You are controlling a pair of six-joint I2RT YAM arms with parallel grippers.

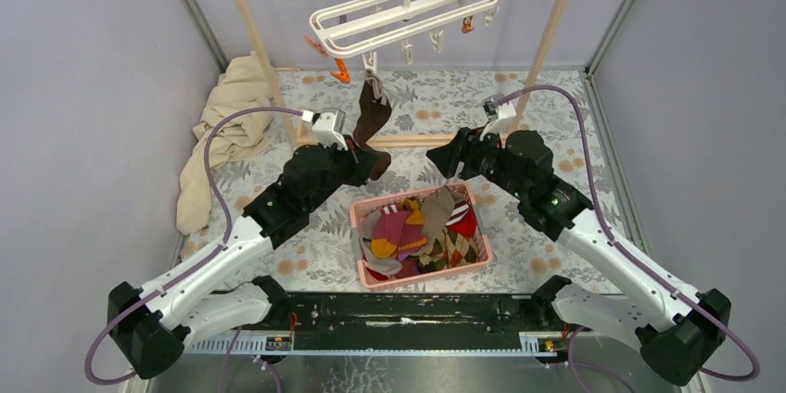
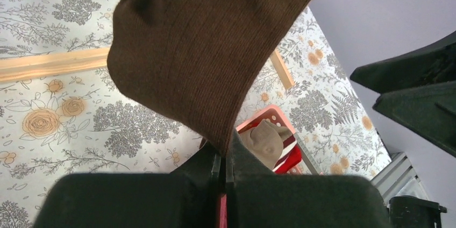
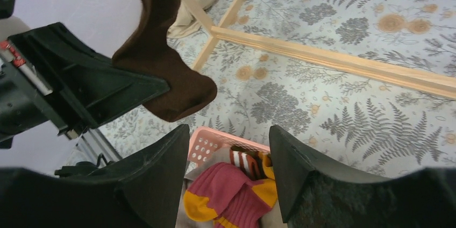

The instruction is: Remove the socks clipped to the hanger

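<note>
A brown sock (image 1: 373,110) hangs from a clip on the white hanger (image 1: 399,18). My left gripper (image 1: 352,154) is shut on the sock's lower part, which fills much of the left wrist view (image 2: 199,50). My right gripper (image 1: 443,158) is to the right of the sock, apart from it, with its fingers spread and nothing between them in the right wrist view. Other clips on the hanger carry no socks that I can see.
A pink basket (image 1: 360,275) of mixed socks sits below, between the arms. A cream cloth (image 1: 218,152) lies at the left. Wooden frame bars (image 1: 412,139) cross the patterned floor behind the basket.
</note>
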